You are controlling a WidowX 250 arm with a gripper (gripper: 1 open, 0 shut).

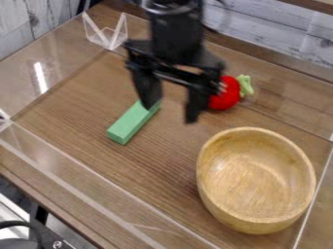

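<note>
The dark gripper (169, 92) hangs over the upper middle of the table, blurred by motion, its two sides spread apart. Below it to the left lies a green block (131, 123). A red round object (224, 94) with some light green beside it sits behind the gripper's right side. A large tan bowl (254, 176) occupies the lower right.
A small white wire-like holder (107, 31) stands at the back left. The wooden table (78, 170) is clear at the left and front left. A black cable lies at the bottom-left corner.
</note>
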